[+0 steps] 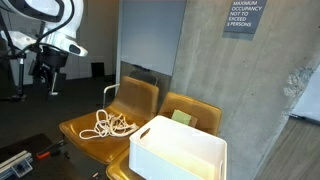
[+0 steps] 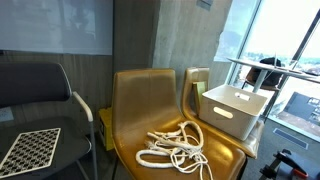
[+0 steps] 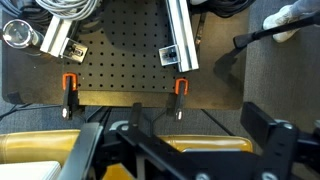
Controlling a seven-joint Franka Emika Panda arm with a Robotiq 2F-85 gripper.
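Observation:
In the wrist view my gripper stands open by a black perforated plate, its two black fingers wide apart with nothing between them. Exterior view 1 has the white arm at the upper left, with the gripper high in the air, well apart from the chairs. A pale rope lies loosely coiled on the seat of a brown chair. Right of it, a white open-topped box rests on a second chair. A greenish-tan block shows behind the box, against that chair's backrest.
A dark chair with a checkered sheet on its seat is at the left of exterior view 2. A concrete wall rises behind the chairs. Cables and metal brackets lie around the perforated plate.

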